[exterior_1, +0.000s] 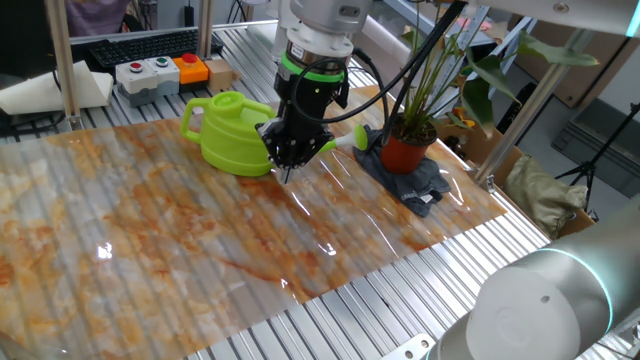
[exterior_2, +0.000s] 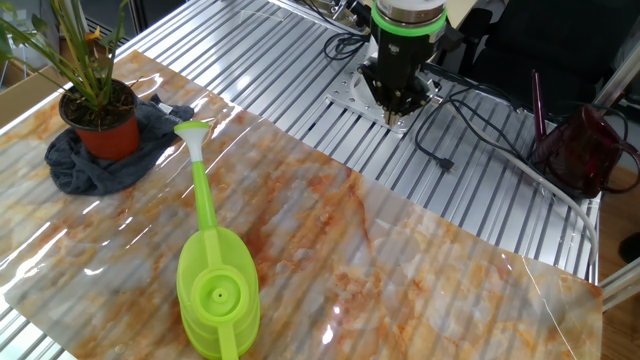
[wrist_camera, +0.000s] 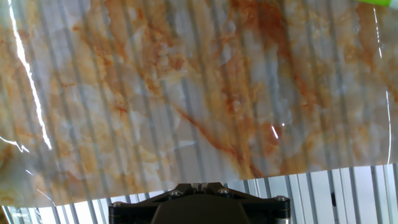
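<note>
My gripper (exterior_1: 287, 172) hangs in the air above the table, its fingertips together and nothing visible between them. At the bottom of the wrist view the black gripper points at the bare marbled sheet. A light green watering can (exterior_1: 232, 135) stands upright on the sheet, apart from the gripper in exterior view 2, where its body (exterior_2: 219, 262) is at the lower left and its spout (exterior_2: 204, 195) points toward the back. Only a green sliver of the can (wrist_camera: 380, 2) reaches the wrist view's top right corner.
A potted plant in a red-brown pot (exterior_2: 112, 137) sits on a dark grey cloth (exterior_2: 72, 165). A dark red watering can (exterior_2: 585, 152) stands at the right. Button boxes (exterior_1: 148, 80) are behind the sheet. Much of the marbled sheet (exterior_1: 150, 240) is clear.
</note>
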